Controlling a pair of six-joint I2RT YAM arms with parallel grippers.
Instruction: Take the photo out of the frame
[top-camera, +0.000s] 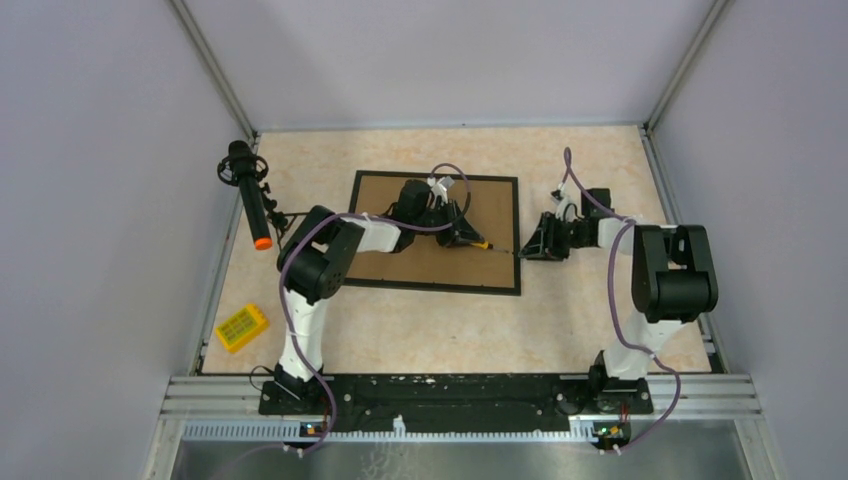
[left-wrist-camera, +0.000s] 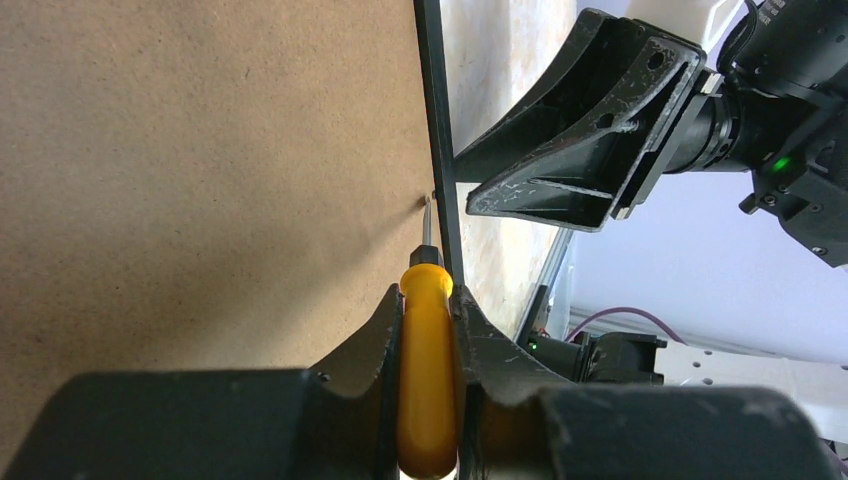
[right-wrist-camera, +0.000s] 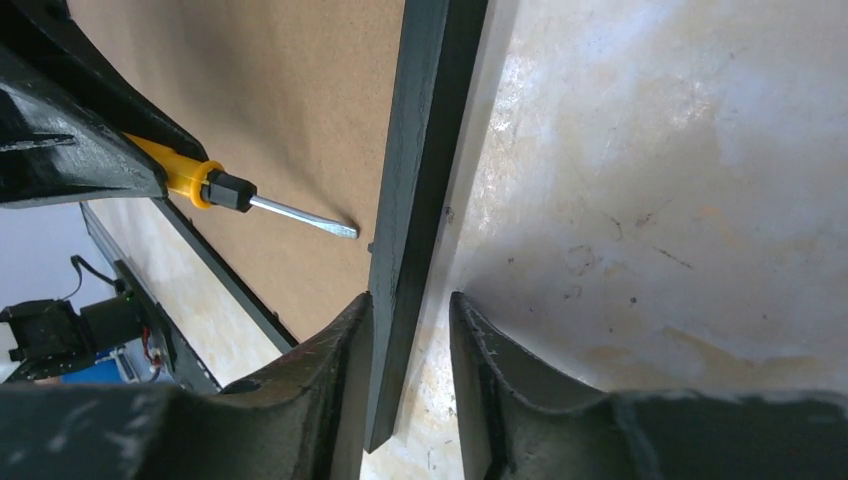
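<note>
The photo frame lies face down, brown backing (top-camera: 400, 267) inside a black border (top-camera: 517, 200). My left gripper is shut on a yellow-handled screwdriver (left-wrist-camera: 427, 390), its metal tip (right-wrist-camera: 340, 229) just short of a small dark tab (right-wrist-camera: 371, 247) on the border's inner edge. In the right wrist view my right gripper is part open, its fingers at the frame's right side bar (right-wrist-camera: 430, 130), one over the bar and the other just outside it.
A yellow case (top-camera: 240, 326) lies at the front left of the table (top-camera: 440, 335). A black stand with an orange-tipped tube (top-camera: 250, 200) stands at the left. The front of the table is clear except for the yellow case at the left.
</note>
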